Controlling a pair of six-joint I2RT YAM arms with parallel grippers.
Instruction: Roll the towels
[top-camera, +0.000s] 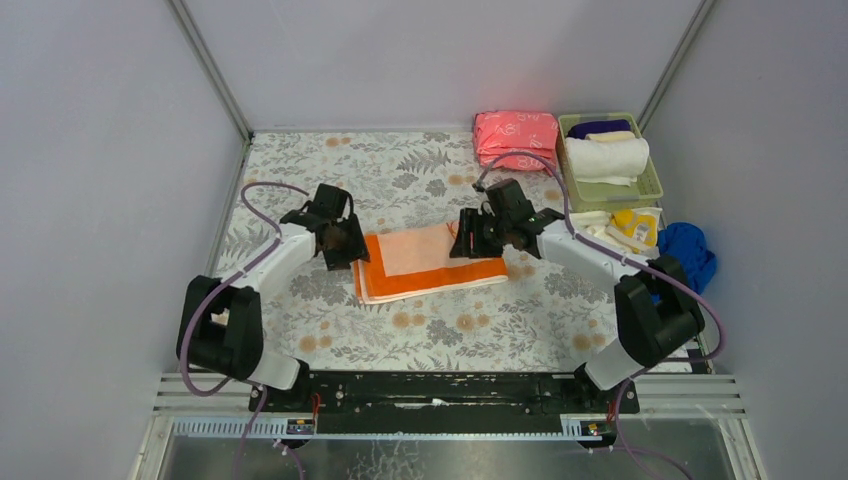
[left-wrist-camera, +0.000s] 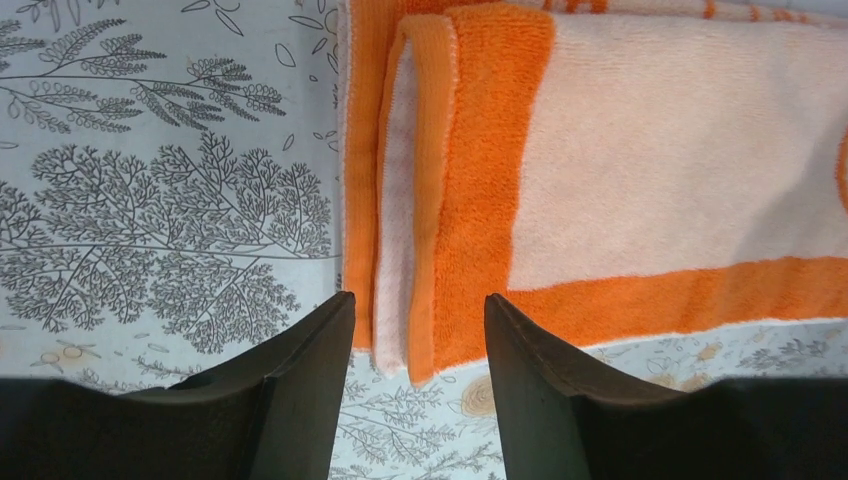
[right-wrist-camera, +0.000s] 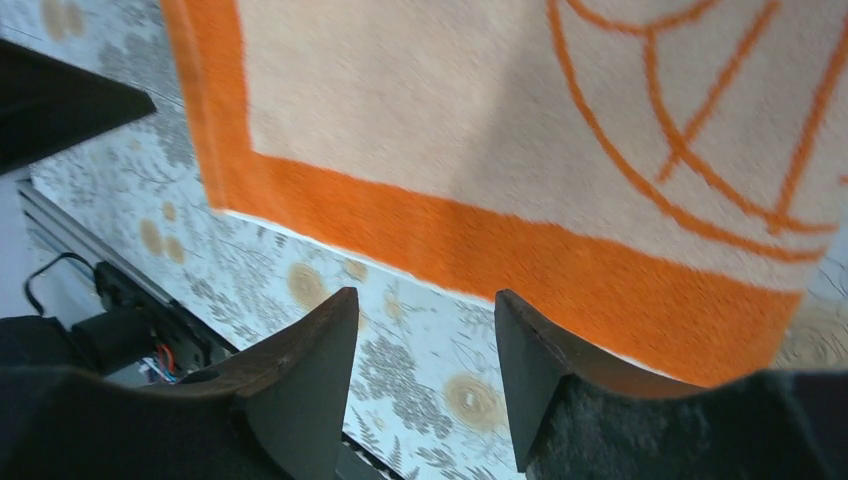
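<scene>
An orange-and-cream towel lies flat and folded mid-table, its left edge showing stacked layers. My left gripper is open above that left edge, nothing between its fingers. My right gripper is open over the towel's right part, whose front orange band and orange line pattern show in the right wrist view, nothing held.
At the back right are a stack of pink towels and a green basket holding rolled towels. White-yellow cloths and a blue cloth lie at the right edge. The front table area is clear.
</scene>
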